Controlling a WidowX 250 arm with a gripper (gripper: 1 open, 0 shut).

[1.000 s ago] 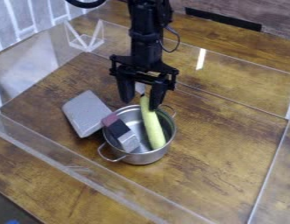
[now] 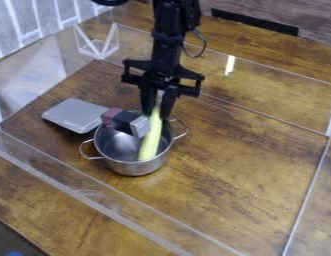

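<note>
A steel pot (image 2: 117, 158) with two side handles stands on the wooden table. A long pale-green object (image 2: 152, 141), like a leek or cucumber, leans inside it. A dark block with a pinkish end (image 2: 126, 123) is at the pot's upper left rim. My black gripper (image 2: 156, 108) is over the pot at the top of the green object, shut; it seems to hold that object, though the contact is partly hidden.
A grey flat slab (image 2: 74, 115) lies left of the pot. Clear panels border the table. The wood to the right of the pot is bare.
The pot has shifted left and turned, with the grey slab moving left too. The dark block now sits higher at the rim. My gripper has closed on the green object.
</note>
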